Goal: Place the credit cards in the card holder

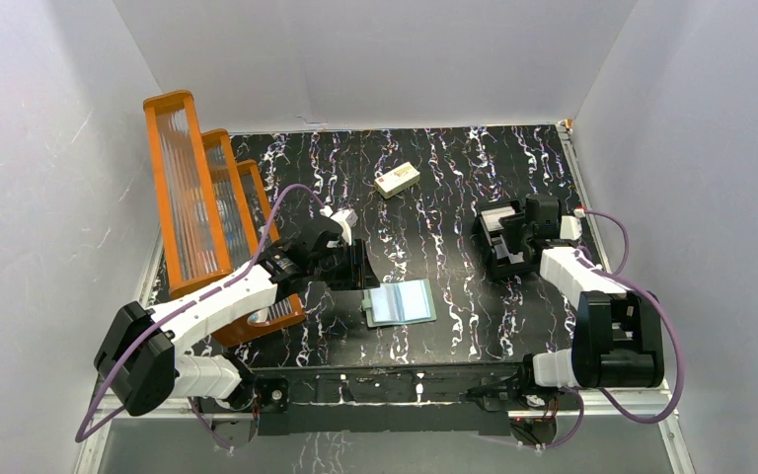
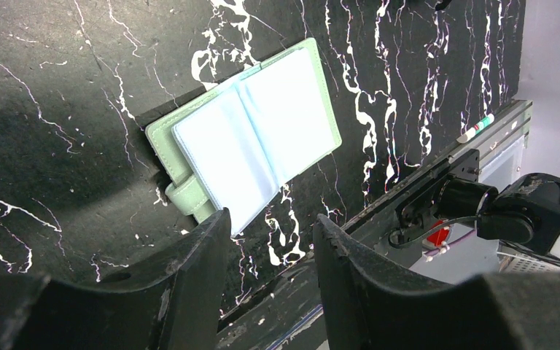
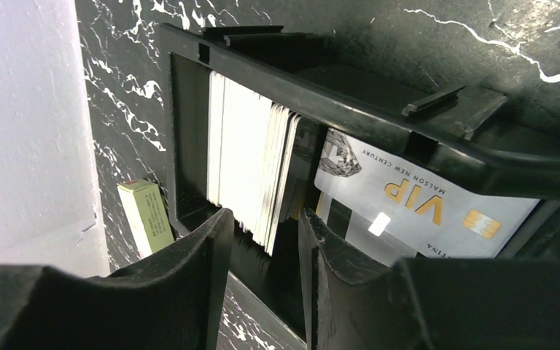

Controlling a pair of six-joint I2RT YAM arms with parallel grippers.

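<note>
The card holder (image 2: 295, 106) lies spread flat on the table, pale green with clear bluish-white sleeves, and a small tab on its near left side. Above it my left gripper hangs open and empty. At the right a black box (image 3: 189, 146) holds a row of white-edged cards (image 3: 244, 146) standing on edge. Beside them a silver VIP card (image 3: 423, 197) leans in the box, with another card (image 3: 372, 237) partly under it. Over the box my right gripper is open; the card row's lower ends show between its fingertips, with no grip on them.
A small yellowish box (image 1: 397, 180) stands at the back centre. Orange-framed racks (image 1: 188, 188) line the left side, partly behind the left arm. Bare table lies between the card holder and the black box.
</note>
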